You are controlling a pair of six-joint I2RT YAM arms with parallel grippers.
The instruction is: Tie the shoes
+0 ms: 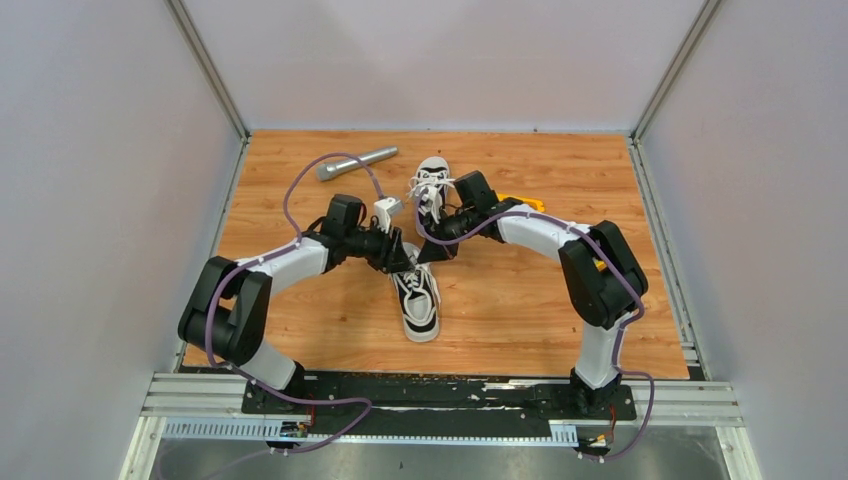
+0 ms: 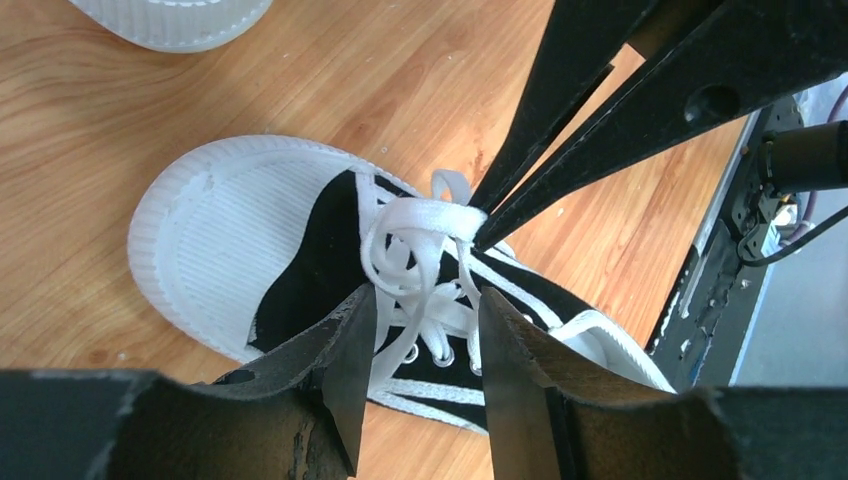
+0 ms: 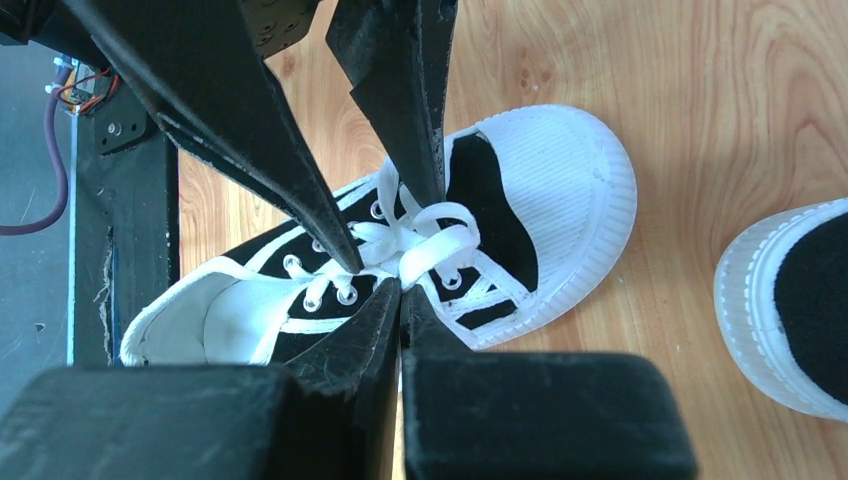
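Observation:
The near black-and-white shoe (image 1: 420,310) lies toe-away on the wood, beneath both grippers. Its white laces (image 2: 420,215) form loose loops over the eyelets. My left gripper is open over the laces, its fingers on either side of hanging lace strands. My right gripper is shut, tips at the lace loop; whether lace is pinched there is unclear. The far shoe (image 1: 433,170) lies behind, its laces loose on top.
A silver microphone (image 1: 355,165) lies at the back left. A yellow object (image 1: 530,205) is partly hidden behind my right arm. The front left and right of the wooden table (image 1: 500,320) are clear.

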